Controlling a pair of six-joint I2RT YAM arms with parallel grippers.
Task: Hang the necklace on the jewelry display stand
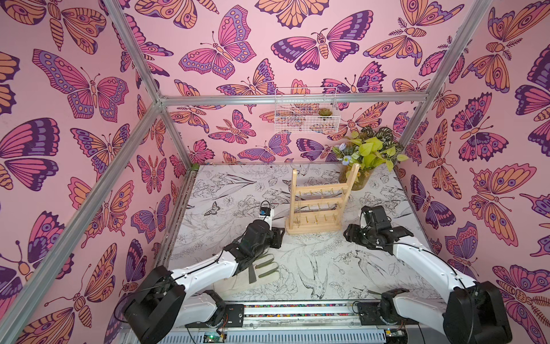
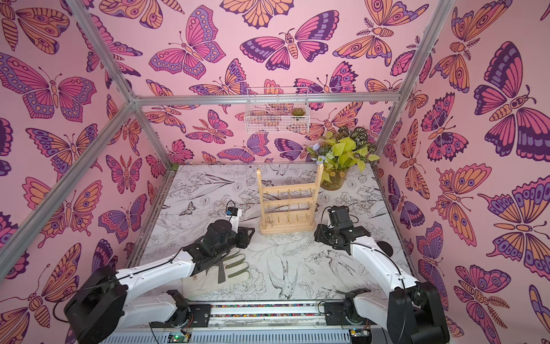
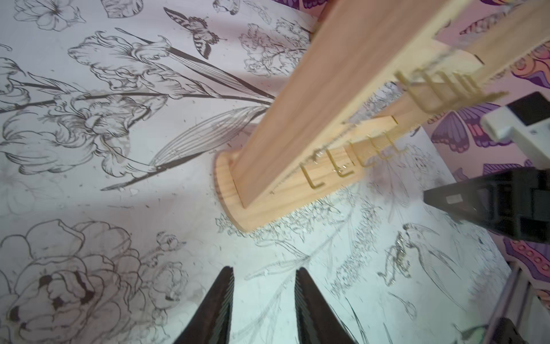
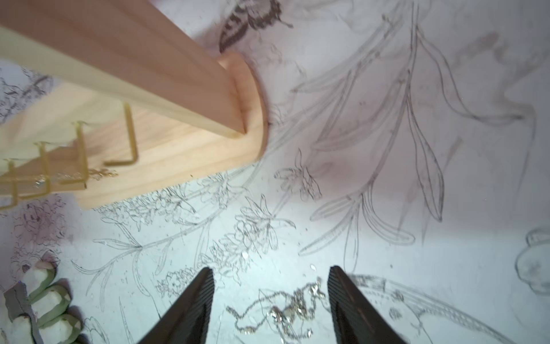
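The wooden jewelry stand (image 1: 314,229) stands upright at mid-table, with gold hooks on its bars. Among those hooks (image 4: 131,137) that show in the wrist views, the ones at the stand's left end hold a fine silver chain. A fine, shiny tangle that looks like the necklace (image 4: 292,309) lies on the table, low in the right wrist view. My left gripper is open, just left of the stand's base, with only table between its fingers. On the stand's right side, my right gripper also stands open. Its fingertips frame the tangle in the picture, but the tangle lies below them, not gripped.
A work glove (image 1: 263,269) lies beneath the left arm toward the front. Behind the stand on the right is a potted plant (image 1: 366,154). A white wire basket (image 1: 306,123) hangs on the back wall. Open table lies in front of the stand.
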